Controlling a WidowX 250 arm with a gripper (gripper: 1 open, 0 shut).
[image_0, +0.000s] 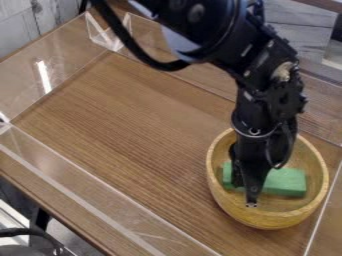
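Note:
A yellow bowl stands at the right front of the wooden board, with a green block lying in it. My black gripper reaches down into the bowl from above, its fingertips at the block's left part and partly covering it. The fingers look close together; whether anything is between them is hard to see.
The wooden surface left of the bowl is clear. A clear plastic piece stands at the upper left, and clear walls edge the left side. A dark cable shows at the lower left.

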